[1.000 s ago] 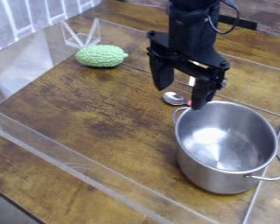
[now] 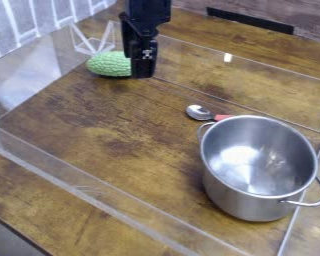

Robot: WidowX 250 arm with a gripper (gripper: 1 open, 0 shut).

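Note:
My black gripper (image 2: 139, 62) hangs at the top centre-left, just right of a pale green bumpy vegetable (image 2: 107, 63), partly in front of its right end. Its fingers are small and dark here, and whether the gripper is open or shut is hard to make out. A steel pot (image 2: 256, 180) with two handles stands at the right front. Behind it lies a spoon (image 2: 198, 112) with a red handle, partly hidden by the pot.
Clear transparent panels border the wooden table (image 2: 109, 135), with a small transparent piece at the back left corner. The middle and left of the table are free.
My gripper has moved from above the spoon and pot to the back left, beside the green vegetable, leaving the spoon in clearer view. The pot has not moved.

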